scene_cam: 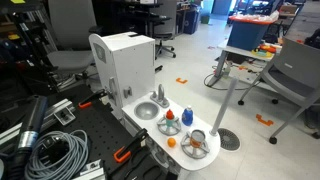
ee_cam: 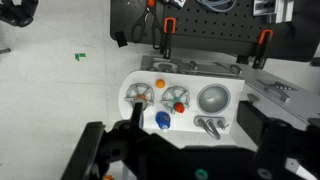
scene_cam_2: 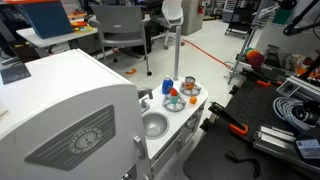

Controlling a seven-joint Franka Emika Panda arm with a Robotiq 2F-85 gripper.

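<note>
My gripper stands open in the wrist view, its two dark, blurred fingers wide apart over the toy kitchen's white counter (scene_cam: 217,154). Nothing shows between them. On one burner sits a small red object (scene_cam: 170,115); a metallic cup-like thing (scene_cam: 198,137) stands on the other. Beside the burners is a blue bottle-like object (scene_cam: 187,116). An orange round item (scene_cam: 172,142) lies near the counter's edge on the black table's side. The round sink (ee_cam: 213,98) is empty, with a faucet (ee_cam: 208,125) at its rim.
A tall white cabinet (scene_cam: 123,66) rises at the sink end of the counter. The black table (ee_cam: 222,28) alongside carries coiled cable (scene_cam: 58,155) and orange-handled clamps (scene_cam: 130,148). Chairs (scene_cam: 287,80) stand beyond, and open floor surrounds the counter's far side.
</note>
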